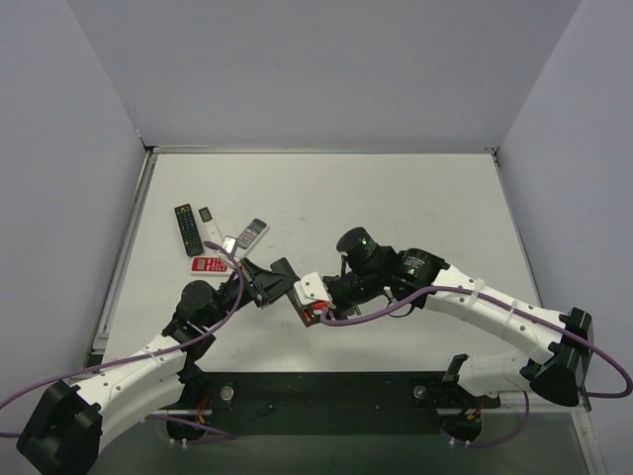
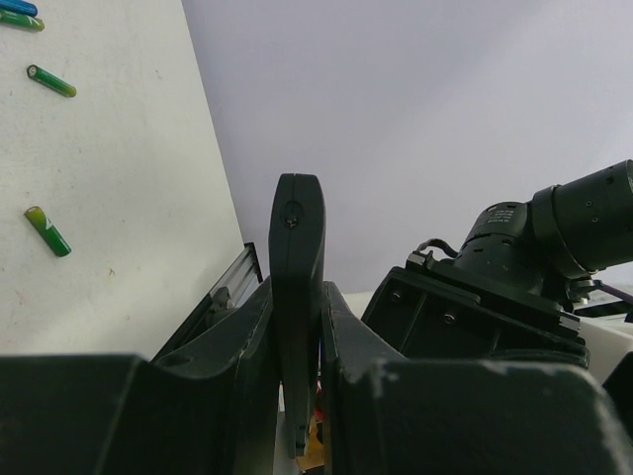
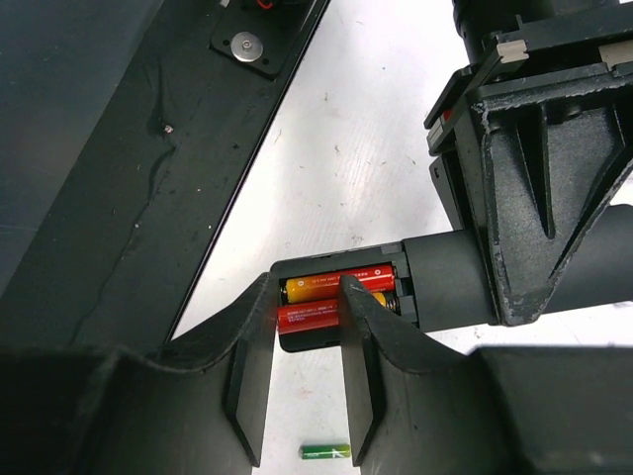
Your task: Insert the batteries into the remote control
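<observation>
A black remote (image 1: 283,272) is held in the air by my left gripper (image 1: 273,282), shut on it; in the left wrist view it stands end-on between the fingers. In the right wrist view its open compartment shows two batteries, an orange-red one (image 3: 336,282) and a red one (image 3: 307,319) side by side. My right gripper is over the compartment, its fingertips apart at the batteries. Whether they touch them cannot be told.
Several loose green batteries (image 2: 47,230) lie on the white table (image 2: 129,158). Other remotes (image 1: 188,230) lie at the table's left. The dark front edge (image 3: 168,168) runs near the grippers; the back is clear.
</observation>
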